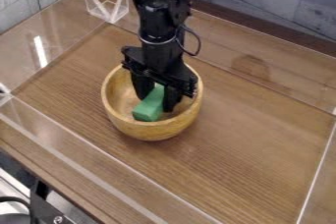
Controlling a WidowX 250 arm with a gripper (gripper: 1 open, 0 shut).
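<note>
My black gripper [160,81] reaches down from the top of the view into a yellow bowl [152,130] near the middle of the wooden table. Inside the bowl is a green object [149,106], partly hidden by the fingers, which are shut on it.
A clear plastic item [105,4] stands at the back left. The table [250,149] is bare to the right and in front. A grey wall runs along the back, and the table's edge with dark space and cables is at the lower left.
</note>
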